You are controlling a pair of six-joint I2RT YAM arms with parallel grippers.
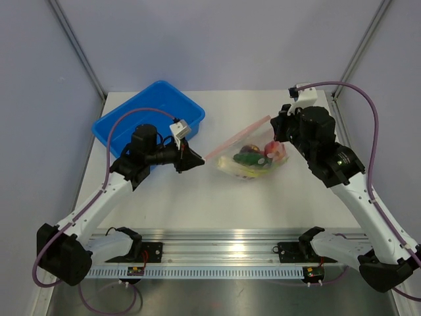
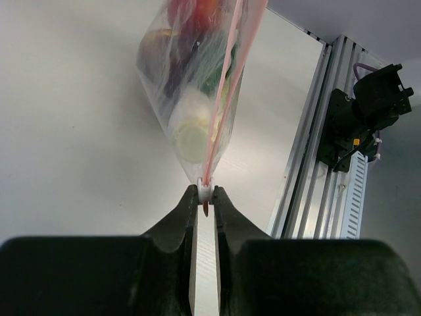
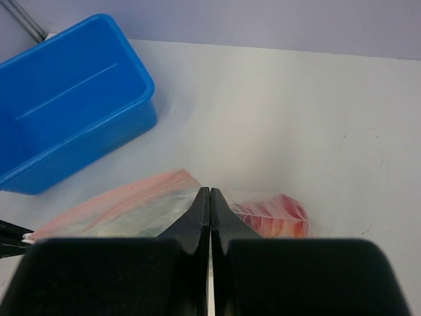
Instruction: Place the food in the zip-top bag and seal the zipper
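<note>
The clear zip top bag (image 1: 231, 160) with a pink zipper strip (image 1: 240, 137) lies slanted across the table's middle. Inside it are a green food piece (image 1: 250, 158), a red one (image 1: 275, 151) and a pale one (image 2: 192, 137). At the strip's left end, my left gripper is shut on the small white zipper slider (image 2: 205, 189). My right gripper is shut at the strip's far right end, with bag film on both sides of its fingertips. Whether film is pinched between them cannot be made out.
An empty blue bin (image 1: 110, 125) stands at the back left, behind the left arm. White table (image 1: 230, 210) lies clear in front of the bag and at the back right. Walls rise at the back and sides.
</note>
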